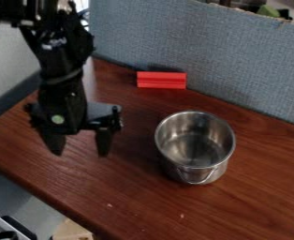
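My black gripper (79, 143) hangs low over the left part of the wooden table, open, with nothing between its two fingers. To its right stands a shiny steel pot (195, 152) with a wire handle, upright and apparently empty. A red block (161, 80) lies at the back of the table, behind the pot and up and right of the gripper.
A grey padded partition (213, 52) runs along the back of the table (150, 211). The table's near left edge drops off to the floor. The front right of the tabletop is clear.
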